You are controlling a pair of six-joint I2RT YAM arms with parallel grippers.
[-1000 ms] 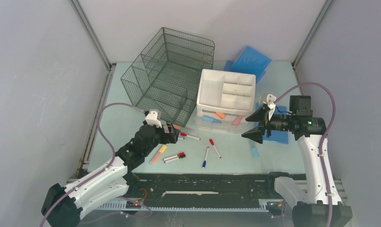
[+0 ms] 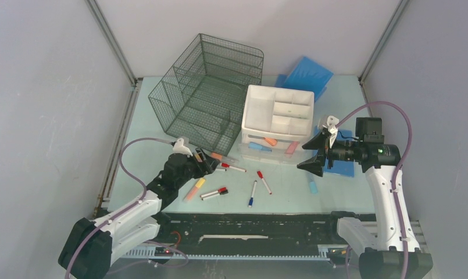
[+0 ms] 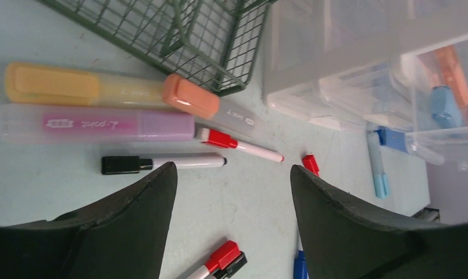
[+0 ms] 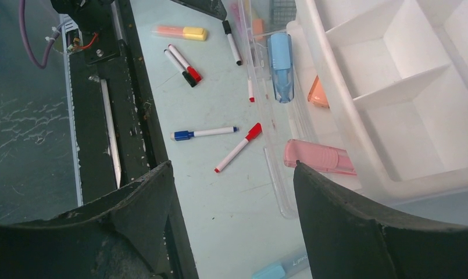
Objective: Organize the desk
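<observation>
My left gripper is open and empty above the loose pens beside the wire rack point(image 2: 202, 99). Below it in the left wrist view lie a yellow highlighter point(image 3: 51, 84), a purple one point(image 3: 86, 124), an orange-capped one point(image 3: 190, 96) and several whiteboard markers point(image 3: 252, 148). The white drawer organiser point(image 2: 260, 107) has its clear front drawer out, holding blue point(image 4: 281, 67), orange and pink highlighters point(image 4: 315, 157). My right gripper stands open and empty at the drawer's right, with a light-blue highlighter point(image 4: 281, 268) lying on the desk below.
Blue folders point(image 2: 307, 75) stand behind the organiser, and another blue folder point(image 2: 339, 168) lies beneath the right arm. The desk point(image 2: 132, 180) has bare patches at the far left and along the front right, around scattered markers.
My left gripper has shifted and turned slightly near the rack's front corner, its arm swinging a little rightward at the base. The right arm and objects look unchanged.
</observation>
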